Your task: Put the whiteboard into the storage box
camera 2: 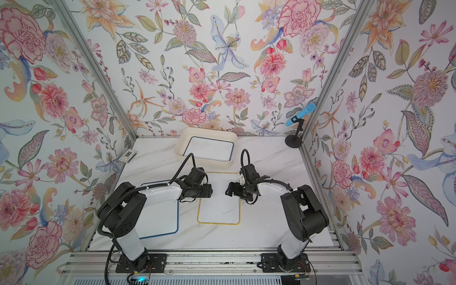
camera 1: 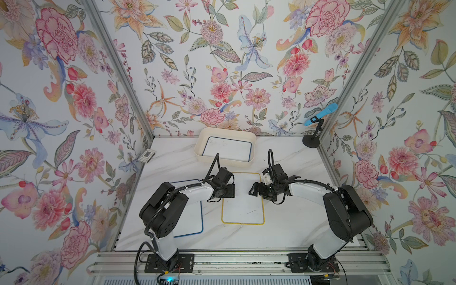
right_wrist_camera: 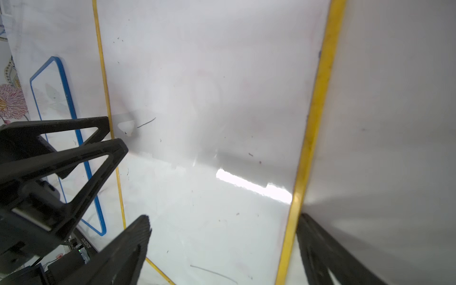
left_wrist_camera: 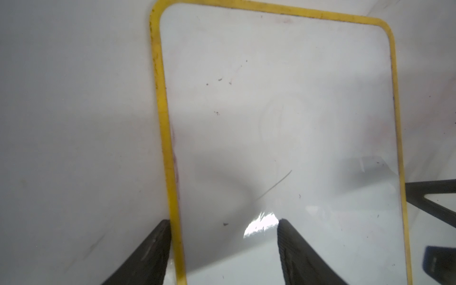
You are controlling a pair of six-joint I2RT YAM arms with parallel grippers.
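A yellow-edged whiteboard (camera 1: 242,204) lies flat at the table's middle, below the cream storage box (camera 1: 225,162), which holds another board. My left gripper hovers low over the whiteboard's left edge, open, one finger at the yellow rim. From the other side, my right gripper is open at the right rim, one finger against the yellow edge. Neither has the board clearly held.
A blue-edged whiteboard (camera 1: 185,223) lies at the left under my left arm. A blue microphone on a stand (camera 1: 311,140) is at the back right, a small device (camera 1: 146,155) at the back left.
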